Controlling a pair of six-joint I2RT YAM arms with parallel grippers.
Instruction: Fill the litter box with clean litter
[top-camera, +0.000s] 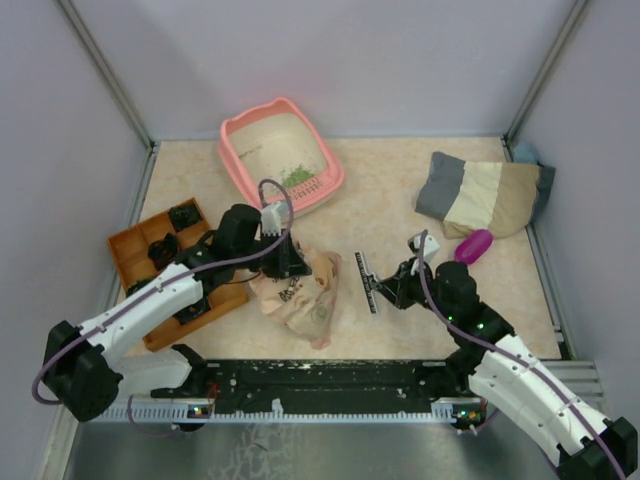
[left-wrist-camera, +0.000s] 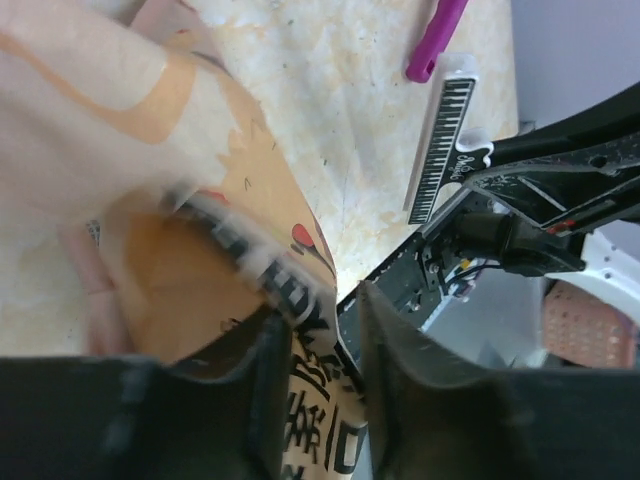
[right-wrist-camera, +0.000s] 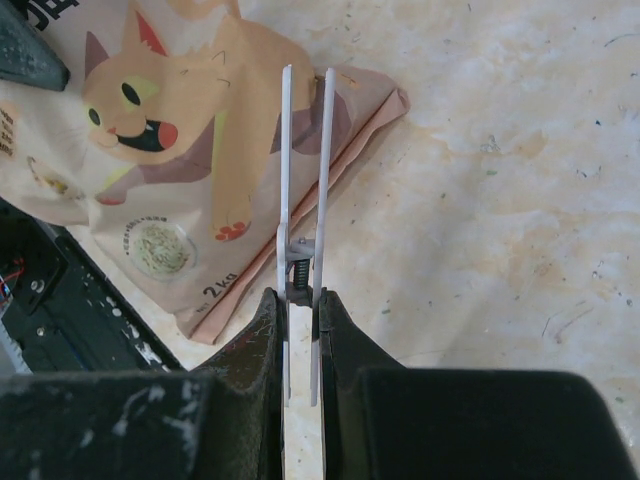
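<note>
The litter bag (top-camera: 300, 300), beige with a cartoon cat and "2kg", lies rumpled at front centre, with my left gripper (top-camera: 280, 262) over its top part. In the left wrist view that gripper's fingers are blurred against the bag, so its hold is unclear. My right gripper (top-camera: 384, 282) is shut on a pale bag clip (right-wrist-camera: 285, 180) with a toothed edge, held right of the bag. The pink litter box (top-camera: 280, 160) stands at the back, with some green bits on its pale floor.
A wooden crate (top-camera: 140, 250) with black items sits at left. A folded cloth (top-camera: 480, 195) and a magenta object (top-camera: 474, 246) lie at right.
</note>
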